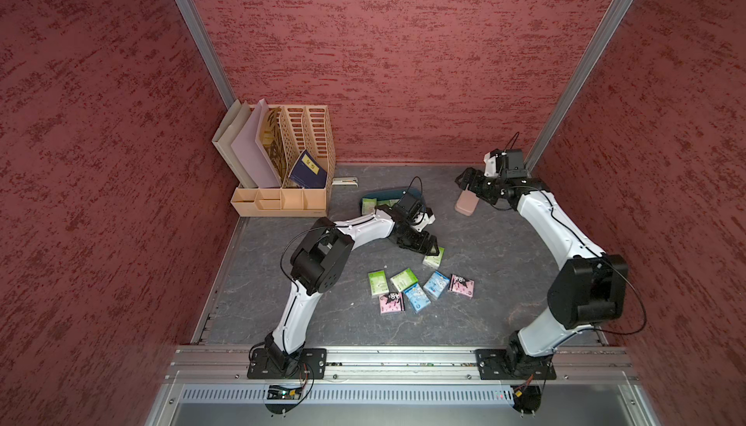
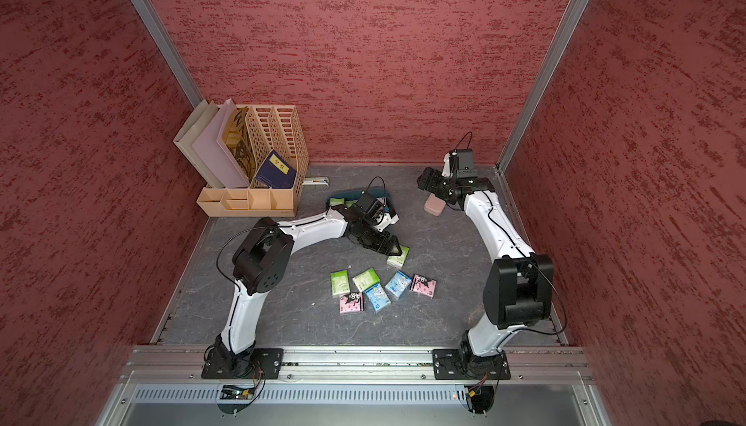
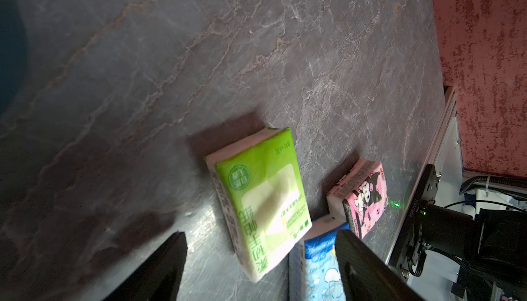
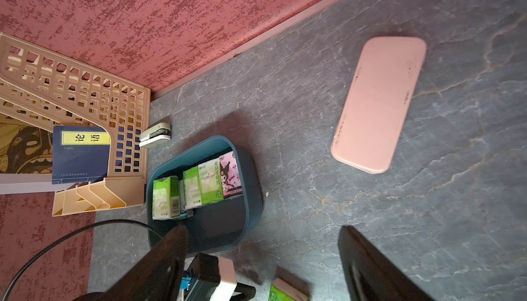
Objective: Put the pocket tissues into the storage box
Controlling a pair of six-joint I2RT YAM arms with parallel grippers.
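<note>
Below and between the open fingers of my left gripper lies a green tissue pack (image 3: 269,196), flat on the table and apart from the fingers. A blue pack (image 3: 322,265) and a pink pack (image 3: 365,199) are beyond it in the left wrist view. Closer to the table's front, several green, blue and pink packs lie loosely grouped, among them a green pack (image 1: 377,283) and a pink pack (image 1: 461,286). The teal storage box (image 4: 252,191) contains green packs (image 4: 211,181) and a pink pack (image 4: 230,173). My right gripper hangs open and empty at the back right.
A pink flat case (image 4: 378,103) rests under my right arm. At the back left stands a beige file organizer (image 1: 281,202) with books, and a stapler (image 4: 156,134) lies between it and the box. The table's right side is mostly free.
</note>
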